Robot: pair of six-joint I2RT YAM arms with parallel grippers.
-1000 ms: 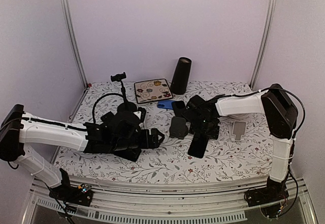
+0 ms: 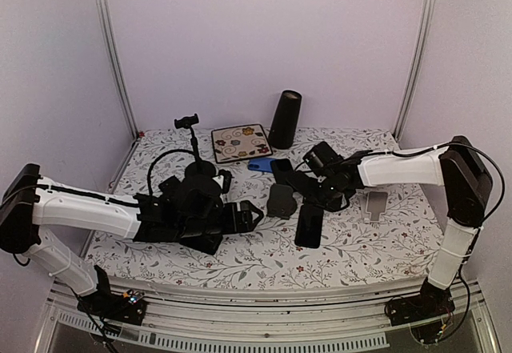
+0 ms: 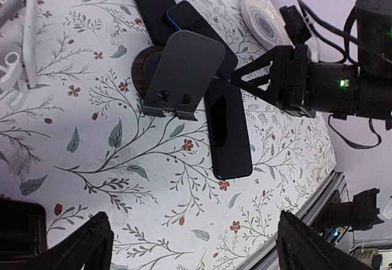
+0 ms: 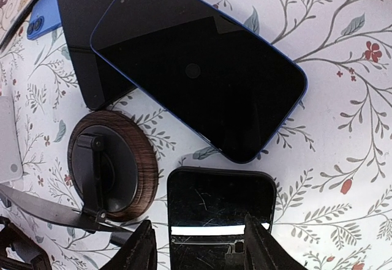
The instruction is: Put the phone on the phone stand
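Observation:
The phone stand (image 3: 182, 68), a dark plate on a round wooden base (image 4: 144, 160), stands mid-table. A black phone (image 2: 309, 225) lies flat in front of it to the right; another, blue-edged phone (image 4: 196, 68) lies behind that one, with a further dark phone (image 4: 86, 68) beside it. My right gripper is low over the front phone's far part; whether anything is between its fingers is unclear. My left gripper hangs open over the table left of the stand, nothing between its fingers.
A blue phone (image 2: 261, 164), a patterned board (image 2: 238, 142) and a tall black cylinder (image 2: 285, 118) stand or lie at the back. A small white stand (image 2: 376, 202) is at the right. The front of the table is mostly clear.
My right gripper and arm have moved back and up, uncovering more of the front phone, which now lies straighter. The left arm has moved slightly to the right.

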